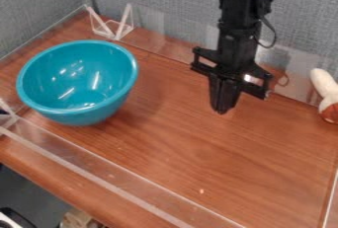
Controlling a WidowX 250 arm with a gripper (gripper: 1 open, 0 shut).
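My black gripper (223, 98) hangs over the back middle of the wooden table (199, 173), fingers pointing down and shut, with nothing visible between them. A teal bowl (77, 82) sits on the left side of the table, well to the left of the gripper. At the right edge of the view is a white object with a reddish-brown part (329, 101), apart from the gripper.
Clear plastic strips run along the table's edges, with white angled supports (111, 25) at the back left. Grey padded walls (158, 0) stand behind. The front and middle of the table are bare.
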